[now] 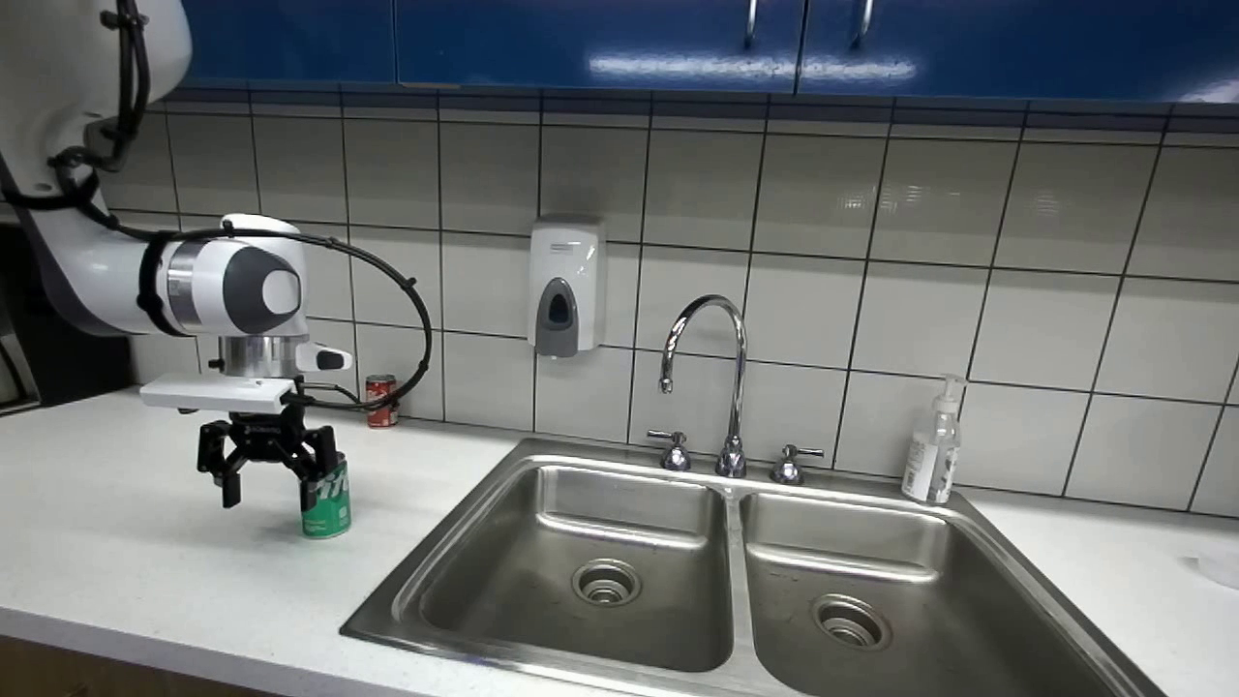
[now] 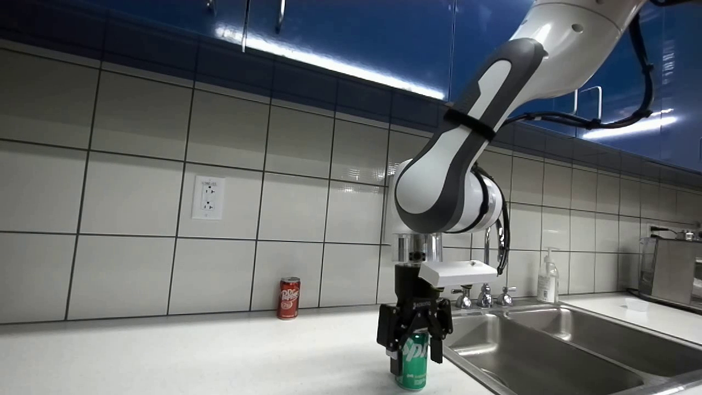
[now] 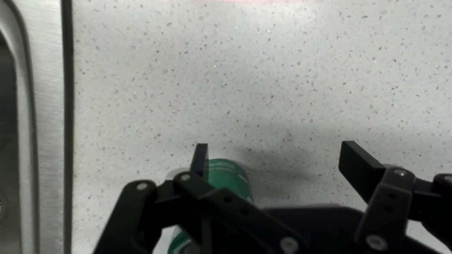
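A green can (image 1: pixel 327 511) stands upright on the white counter, left of the sink. My gripper (image 1: pixel 269 493) hangs just above the counter with its fingers wide apart and nothing between them. In exterior view 1 the right finger overlaps the left edge of the can. The wrist view shows the can (image 3: pixel 229 177) close to the left finger, partly hidden behind it. Exterior view 2 has the can (image 2: pixel 414 368) partly covered by the fingers. Farther back, a red can (image 2: pixel 288 297) is upright near the tiled wall.
A double steel sink (image 1: pixel 734 581) with a tall faucet (image 1: pixel 739 395) lies to the right of the green can. A pump bottle (image 1: pixel 932 453) stands at its far right corner. The counter (image 1: pixel 128 511) left of the gripper is clear.
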